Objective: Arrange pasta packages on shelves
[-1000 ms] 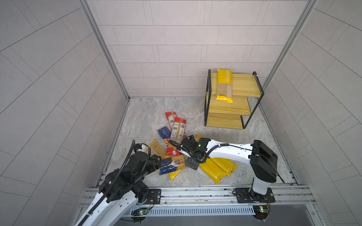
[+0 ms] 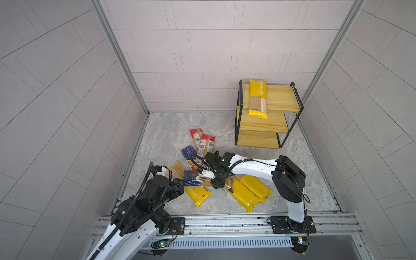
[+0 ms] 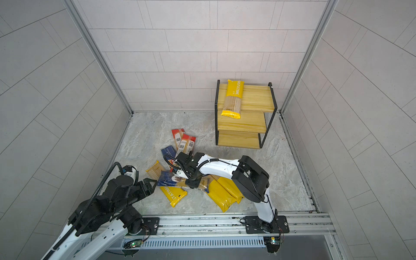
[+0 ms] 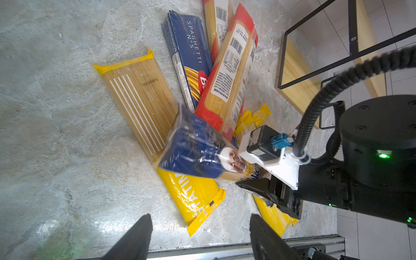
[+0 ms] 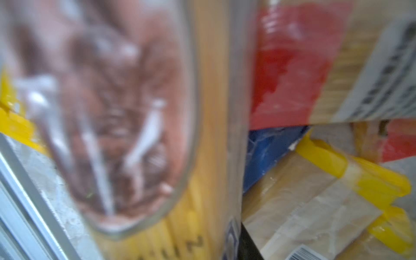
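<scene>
A blue spaghetti bag point(image 4: 195, 147) lies across a yellow pasta package point(image 4: 190, 195) and red-ended packages point(image 4: 227, 73). My right gripper point(image 2: 218, 179) is at that blue bag, which fills the right wrist view, blurred; I cannot tell whether the fingers are closed on it. My left gripper stands open above the floor at the near left, its fingers apart. A blue spaghetti box point(image 4: 186, 56) and more yellow packages point(image 2: 249, 195) lie around. One yellow package point(image 2: 257, 98) lies on the top shelf.
The wooden shelf rack point(image 3: 242, 121) stands at the back right, its two lower boards bare where visible. The marble floor point(image 2: 160, 125) is clear at the back left. Walls surround the area.
My right arm has shifted up and back. The blue bag has moved with it, uncovering more of the yellow package beneath. The left arm has barely moved.
</scene>
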